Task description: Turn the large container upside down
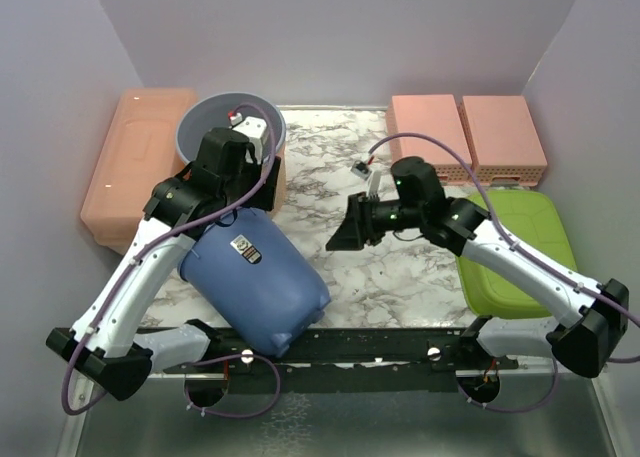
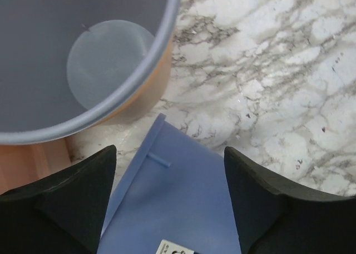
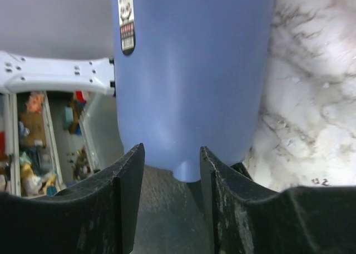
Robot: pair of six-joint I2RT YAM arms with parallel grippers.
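Note:
The large blue container (image 1: 255,277) lies on its side at the lower left, its base end reaching over the table's front edge. My left gripper (image 1: 262,185) is over its upper end; in the left wrist view the blue surface (image 2: 183,193) shows between and below the fingers, which stand apart. My right gripper (image 1: 350,227) is to the right of the container, fingers partly apart, pointed at its base end; the right wrist view shows the blue side (image 3: 189,76) ahead. Whether the left fingers touch the container cannot be told.
A grey bin (image 1: 220,107) and peach box (image 1: 130,167) stand at the left, two pink baskets (image 1: 425,127) at the back right, a green lid (image 1: 510,277) at the right. The marble middle is clear.

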